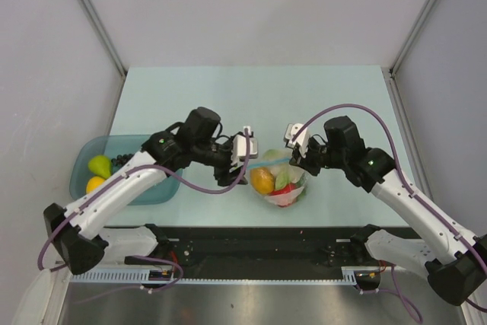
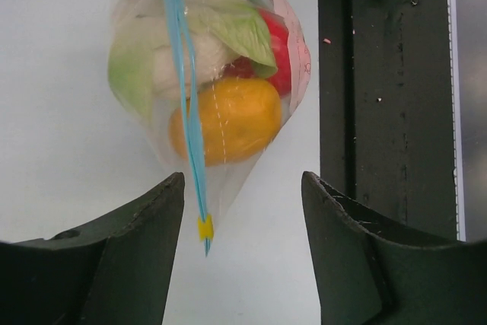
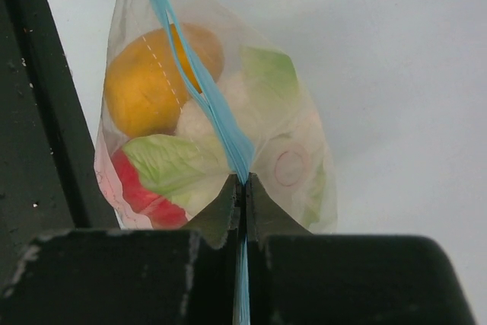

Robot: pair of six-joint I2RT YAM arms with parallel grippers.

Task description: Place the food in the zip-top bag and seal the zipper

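The clear bag [image 1: 278,184] with blue zipper strip lies on the table, holding an orange food [image 2: 228,119], a red one [image 3: 148,195] and pale green leafy pieces. My right gripper is shut on the zipper strip at one end. My left gripper is open just off the strip's other end, where a yellow slider [image 2: 205,227] sits between and slightly left of its fingers in the left wrist view.
A teal tub [image 1: 152,195] with more food stands at the left. The back of the table is clear. The table's dark front edge runs close beside the bag.
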